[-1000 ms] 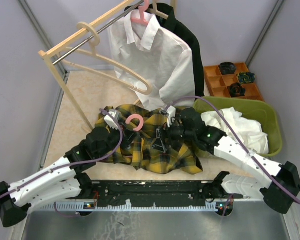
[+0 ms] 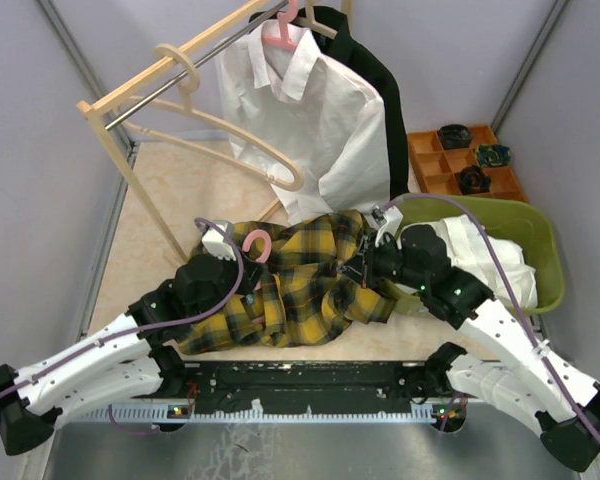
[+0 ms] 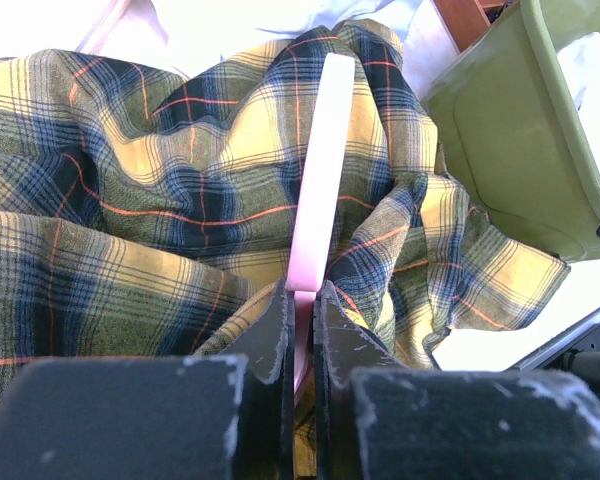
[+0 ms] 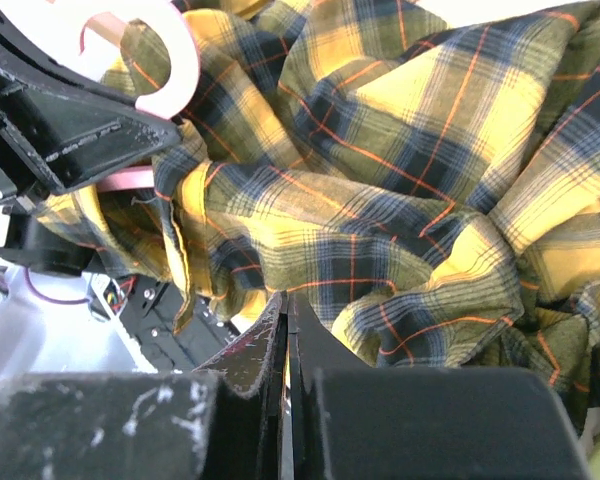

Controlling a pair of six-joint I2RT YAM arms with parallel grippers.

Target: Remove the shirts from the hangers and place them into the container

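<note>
The yellow, navy and olive plaid shirt (image 2: 320,290) lies crumpled on the table between both arms. Out of its collar side rises the pink hanger hook (image 3: 320,170), and my left gripper is shut on the hanger at the hook's base. The rest of the hanger is hidden in the cloth. My right gripper is shut with nothing between its fingers; the plaid cloth lies beyond its tips, outside them. From above, this right gripper (image 2: 348,270) is over the shirt's right part, apart from the hook.
A wooden rack (image 2: 170,65) at the back carries an empty wooden hanger (image 2: 250,138), a white shirt (image 2: 325,120) and a black garment. To the right stands a green bin (image 2: 540,230) with white cloth inside; behind it is an orange divided tray (image 2: 430,165).
The right gripper has closed and moved right and back, away from the left gripper. My right gripper missed the plaid shirt: its fingers caught none of the cloth and came away empty. Meanwhile the left gripper with the hook has come slightly down and left, and the shirt has settled lower.
</note>
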